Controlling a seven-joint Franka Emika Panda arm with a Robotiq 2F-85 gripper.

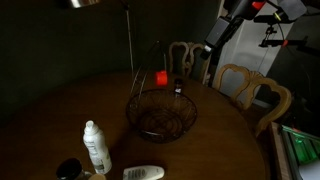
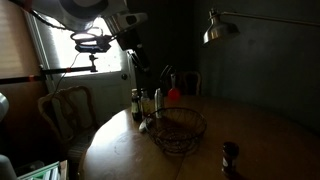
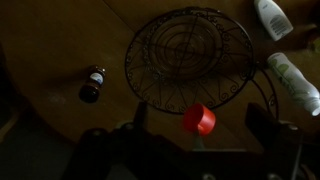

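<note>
My gripper [image 1: 211, 47] hangs high above the table's right side, beneath the arm. In the wrist view its dark fingers [image 3: 262, 125] stand wide apart; the gripper is open and appears to hold nothing. A black wire basket [image 3: 165, 88] with a looped handle sits on the table. By the basket's far side shows a red cup-like thing [image 1: 161, 78], which also appears as a red object [image 3: 199, 119] between the fingers in the wrist view, seemingly well below them. Its support is too dark to make out.
A white spray bottle [image 1: 97, 147], a white tube [image 1: 144, 173] and a dark jar [image 1: 70, 169] stand or lie near the front left. A small dark bottle [image 3: 92, 84] is beside the basket. Chairs [image 1: 276, 103] line the right edge. A lamp [image 2: 220, 30] hangs overhead.
</note>
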